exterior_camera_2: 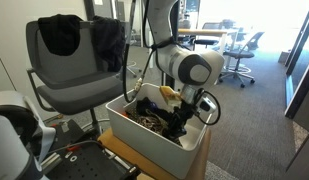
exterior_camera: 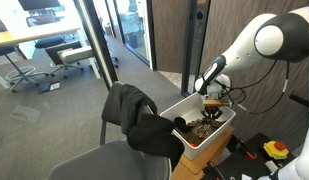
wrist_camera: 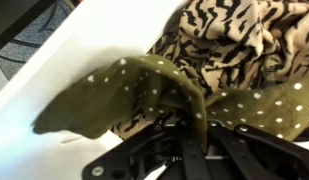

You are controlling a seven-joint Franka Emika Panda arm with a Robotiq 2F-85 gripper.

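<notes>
In the wrist view a dark olive cloth with white dots (wrist_camera: 159, 88) is bunched up into my gripper, which is shut on a fold of it. One end of the cloth spreads left over the white wall of the bin, and another part runs to the right. Beneath it lies a tan and black tiger-striped cloth (wrist_camera: 229, 45). From outside, the gripper (exterior_camera_2: 176, 128) points down inside the white bin (exterior_camera_2: 184, 152), among dark and patterned cloths (exterior_camera: 201, 130). The fingertips themselves are hidden by cloth.
The bin stands on a wooden surface (exterior_camera_2: 119, 122). Beside it is a grey chair (exterior_camera: 114, 160) with a black garment (exterior_camera: 149, 130) over it. Bin walls close in round the gripper; open carpet (exterior_camera: 54, 120) lies beyond.
</notes>
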